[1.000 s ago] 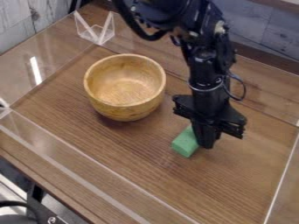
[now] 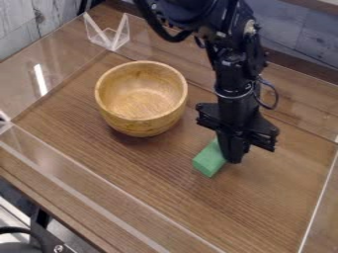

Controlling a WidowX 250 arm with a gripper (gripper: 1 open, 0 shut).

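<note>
A green object (image 2: 209, 159), roughly block-shaped, lies on the wooden table to the right of and below a tan bowl (image 2: 138, 91). My black gripper (image 2: 230, 154) is down at the green object's upper right end, over part of it. The fingertips are shut close together; whether any part of the object is between them cannot be told.
The bowl stands at the left middle of the wooden table (image 2: 126, 188). The front and left of the table are otherwise clear. A white wall runs along the back, and clear plastic brackets show at the upper left.
The arm has shifted very slightly; the green object and bowl look in the same places.
</note>
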